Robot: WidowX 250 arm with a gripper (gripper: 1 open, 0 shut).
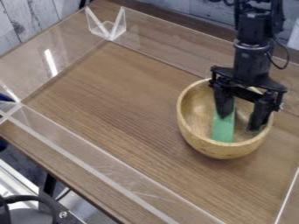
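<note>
A round wooden bowl [191, 136] sits on the right of the wooden table, a long green object [223, 126] lying inside it. My black gripper [243, 101] is low over the bowl, its two sides standing apart, one above the green object and one at the bowl's right. It stands open; I cannot tell whether it touches the green object.
The wooden table [105, 105] is clear at the middle and left. A clear plastic V-shaped stand [107, 24] is at the back left. Black hardware and cables lie beyond the near-left edge.
</note>
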